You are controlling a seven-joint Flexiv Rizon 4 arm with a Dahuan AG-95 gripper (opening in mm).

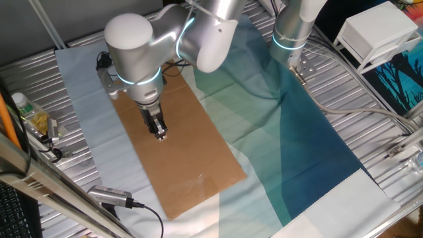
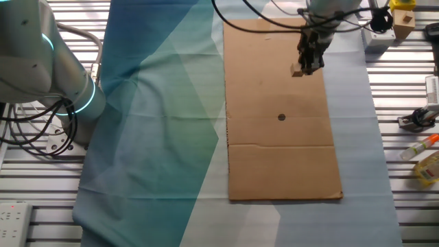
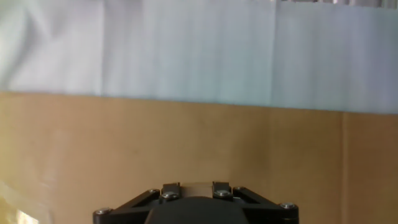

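My gripper is above the brown cardboard sheet, pointing down. In exterior view 2 a small wooden block shows at the fingertips of the dark gripper. Seen from the wrist, a tan piece fills the gap between the two black fingers, so the fingers look shut on the block. A round black spot lies on the cardboard, apart from the gripper; in exterior view 1 the arm hides it.
The cardboard lies on a blue-green patterned cloth, with bare room around the gripper. My own arm's base stands at the back. Bottles and a metal cylindrical device sit at the sides.
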